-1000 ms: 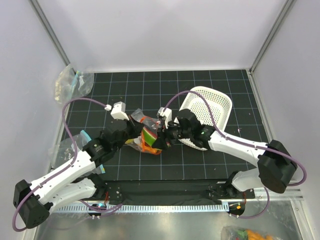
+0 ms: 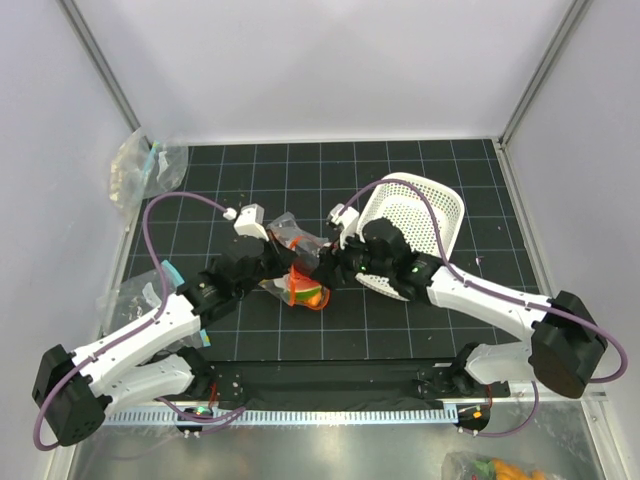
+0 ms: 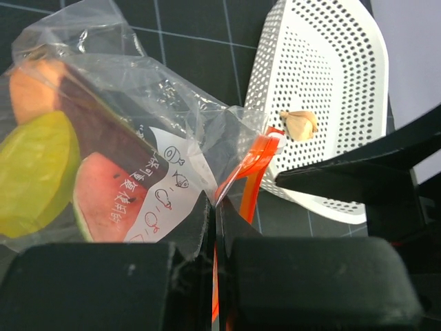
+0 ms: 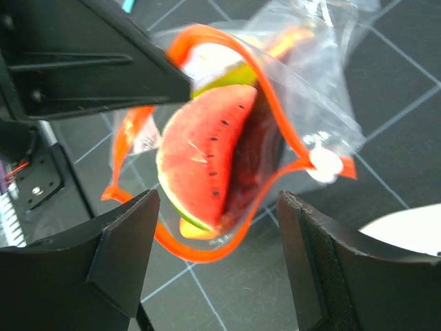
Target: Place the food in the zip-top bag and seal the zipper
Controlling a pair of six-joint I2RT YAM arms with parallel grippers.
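Observation:
The clear zip top bag (image 2: pixel 284 228) lies mid-table with its orange-edged mouth (image 4: pixel 272 103) spread toward my right gripper. Inside are a red watermelon slice (image 4: pixel 207 152), a yellow-green piece (image 3: pixel 38 176) and an orange piece (image 3: pixel 36 89); a dark red item (image 4: pixel 256 155) lies beside the watermelon. My left gripper is shut with the bag's orange rim pinched at its fingertips. Facing the mouth, my right gripper has its fingers apart and nothing gripped between them; the watermelon shows beyond the gap, within the rim.
A white perforated basket (image 2: pixel 448 205) stands at the right, holding a small tan garlic-like piece (image 3: pixel 300 125). Other clear bags lie at the far left (image 2: pixel 165 170) and near left (image 2: pixel 135 300). Bare dark tabletop (image 2: pixel 290 345) shows in front.
The watermelon's red face now shows in the bag's mouth, where green rind showed before. My left gripper and the bag shifted right. The right gripper has moved slightly right overall.

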